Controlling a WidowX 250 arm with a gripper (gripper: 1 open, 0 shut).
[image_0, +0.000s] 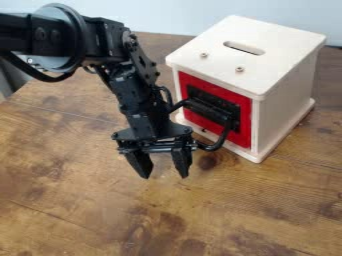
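Observation:
My black gripper (160, 163) hangs at the centre of the camera view, fingertips pointing down over the table, with its fingers parted and nothing visible between them. Behind it and to the right stands a light wooden box (278, 95) with a slot in its top and a red front panel (195, 75) carrying a black mechanism (214, 110). The gripper is in front of the box's left part; whether it touches the box I cannot tell.
The brown wooden table (174, 220) is clear in the foreground and at the left. A pale wall and floor area lie beyond the table's back left edge.

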